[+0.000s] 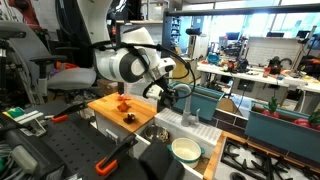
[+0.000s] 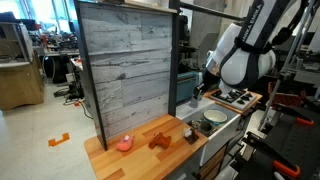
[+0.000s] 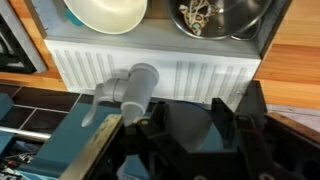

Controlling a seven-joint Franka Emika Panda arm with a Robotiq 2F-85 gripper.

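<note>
In the wrist view my gripper hangs over the ledge behind the sink, its dark fingers apart. A grey rounded object shows between and below them; whether they touch it is hard to tell. The white faucet stands close beside the gripper. On the sink's other side from the ledge, a pale bowl and a metal pot with small light-coloured pieces inside sit in the basin. The bowl and pot also show in exterior view 1, where the white arm reaches toward the back of the sink.
A stove lies to the right of the sink in exterior view 1. Behind runs a blue-green shelf with small plants. Orange toy items and a pink one rest on the wooden counter.
</note>
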